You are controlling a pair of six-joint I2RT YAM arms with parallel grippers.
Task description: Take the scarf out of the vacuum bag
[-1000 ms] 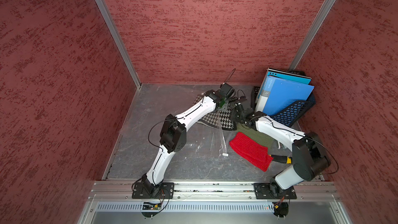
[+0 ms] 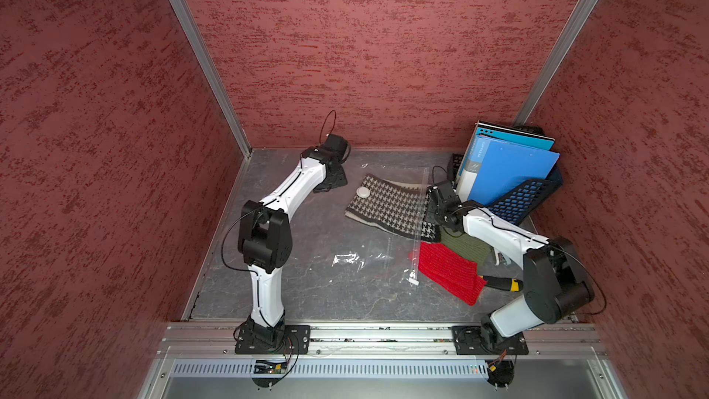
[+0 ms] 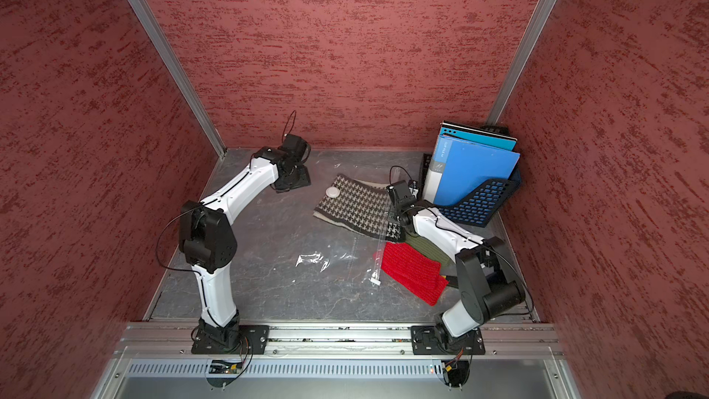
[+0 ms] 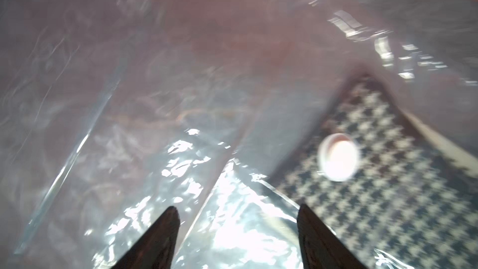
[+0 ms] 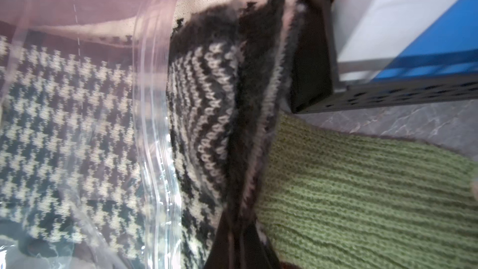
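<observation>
A black-and-cream houndstooth scarf (image 2: 391, 204) lies mostly inside the clear vacuum bag (image 2: 365, 258), which has a white round valve (image 4: 338, 157). In the right wrist view the scarf's right end sticks out past the bag's zip edge (image 5: 151, 159), bunched and folded. My right gripper is shut on that end. My left gripper is open above the bag's left part, left of the scarf, with the scarf and the white valve visible beyond its fingers.
A black basket (image 2: 517, 203) with blue folders stands at the back right. A red knit (image 2: 450, 269) and a green knit (image 5: 368, 194) lie at the right, near a black-and-yellow tool (image 2: 503, 283). The floor's left part is clear.
My left gripper has swung back to the left, away from the right one, and the bag's zip edge has shifted. My right gripper has moved slightly right with the scarf's end.
</observation>
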